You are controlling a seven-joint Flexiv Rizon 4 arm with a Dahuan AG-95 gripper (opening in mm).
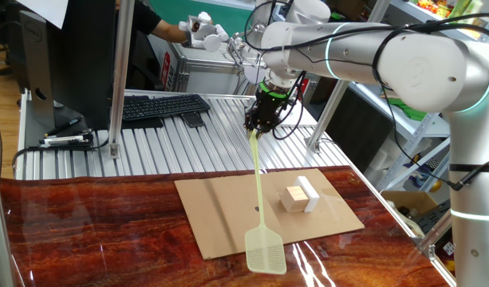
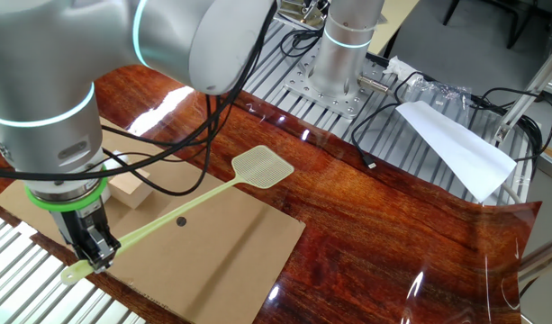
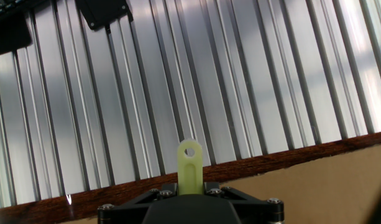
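A pale yellow-green fly swatter (image 1: 266,249) hangs from my gripper (image 1: 254,130), which is shut on its handle. In exterior view 2 the gripper (image 2: 102,255) grips the swatter (image 2: 181,211) close to the handle's end, with the perforated head reaching out past the cardboard, over the wooden table. The wrist view shows the handle tip (image 3: 190,163), with its round hole, poking out between the fingers of the gripper. A dark round spot (image 1: 258,209) marks the brown cardboard (image 1: 220,215); in exterior view 2 the spot lies beside the handle.
A wooden block (image 1: 293,199) stands against a white block (image 1: 307,193) on the cardboard. Behind the glossy wooden table (image 1: 92,231) are a ribbed metal surface and a keyboard (image 1: 166,108). Free table lies left of the cardboard.
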